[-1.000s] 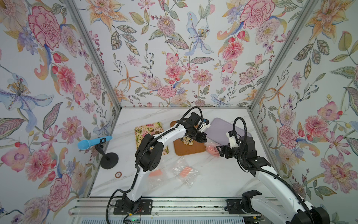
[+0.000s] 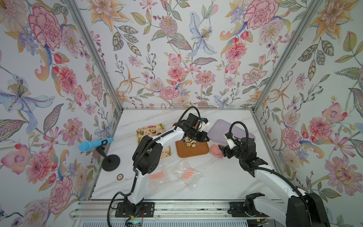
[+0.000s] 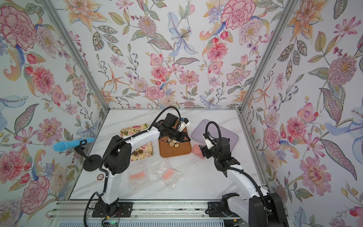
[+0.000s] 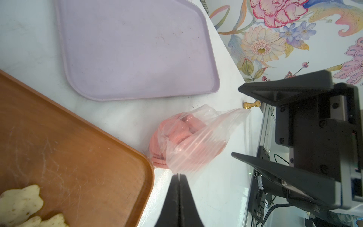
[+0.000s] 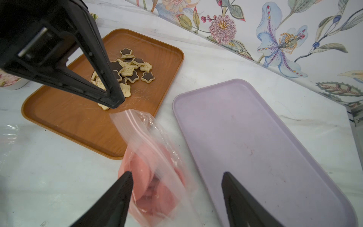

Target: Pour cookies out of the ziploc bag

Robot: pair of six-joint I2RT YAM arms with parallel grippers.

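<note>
A clear ziploc bag [image 4: 189, 140] holding pink cookies [image 5: 143, 174] lies on the table between the brown tray [image 5: 64, 113] and the lilac tray [image 5: 257, 151]. My left gripper is shut with nothing visible between its fingers, pointing toward the bag from over the brown tray's edge. My right gripper hovers by the bag with its fingertips apart and the bag below them; it also shows at the right of the left wrist view. Star-shaped cookies [image 5: 124, 71] lie on the brown tray.
A floral tray [image 2: 147, 130] is at the left. Two clear bags [image 2: 188, 174] with pink contents lie near the front. A blue object on a black stand [image 2: 110, 162] stands at far left. The front-right table is mostly clear, under the right arm.
My right gripper has turned and risen slightly, moving toward the back of the table. My left gripper has shifted slightly back and left.
</note>
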